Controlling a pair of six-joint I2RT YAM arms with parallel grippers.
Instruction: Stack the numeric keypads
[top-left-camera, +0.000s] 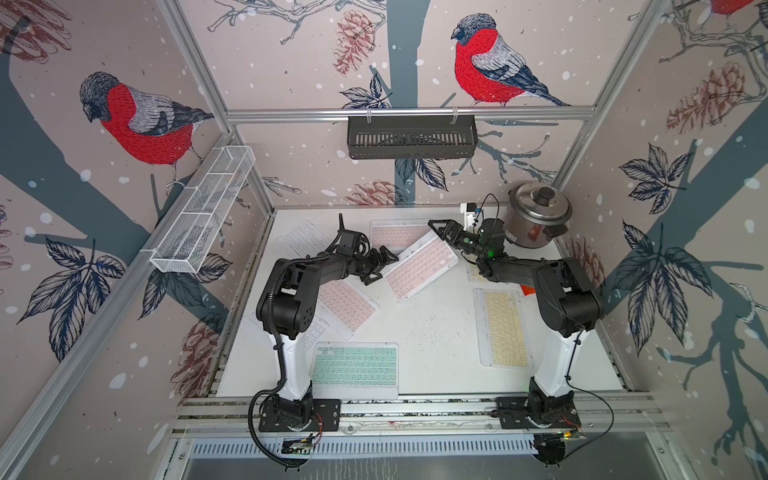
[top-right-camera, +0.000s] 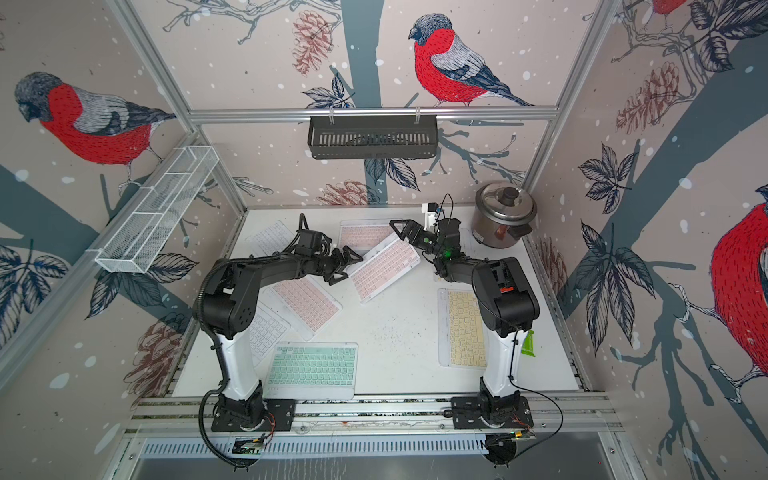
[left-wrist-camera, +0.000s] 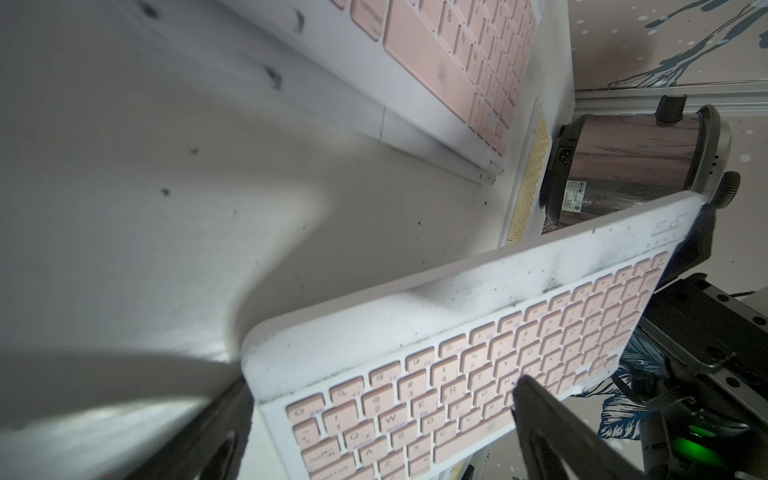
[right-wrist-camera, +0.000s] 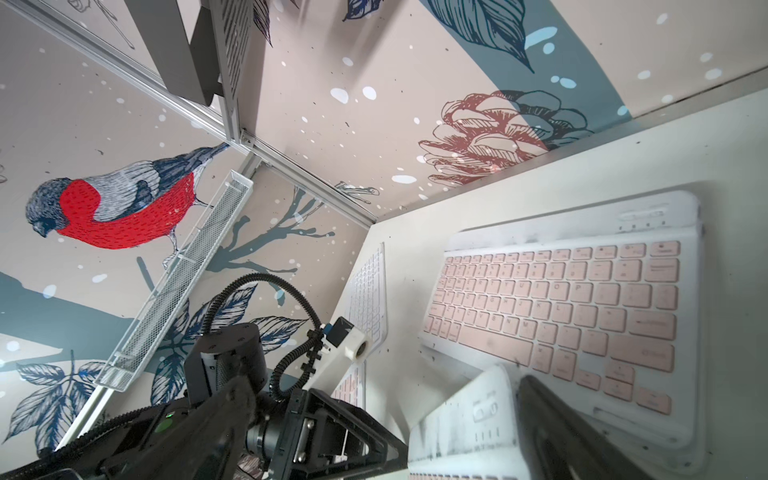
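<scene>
A pink-keyed white keypad (top-left-camera: 420, 268) lies slanted in mid-table, its right end turned toward the back. In the left wrist view this keypad (left-wrist-camera: 480, 344) slopes, with a shadow on the table beside it. My left gripper (top-left-camera: 382, 267) is open at its left end, fingers (left-wrist-camera: 552, 432) wide apart. At the far right corner, my right gripper (top-left-camera: 440, 233) is open too. In the right wrist view the keypad's corner (right-wrist-camera: 472, 412) shows close to one finger; contact is unclear. Behind it, another pink keypad (right-wrist-camera: 560, 312) lies on a white slab.
A third pink keypad (top-left-camera: 348, 305) and pale ones lie at left, partly behind my left arm. Green (top-left-camera: 356, 364) and yellow (top-left-camera: 504, 328) keypads lie in front. A metal pot (top-left-camera: 540, 212) stands at back right. The front middle is bare table.
</scene>
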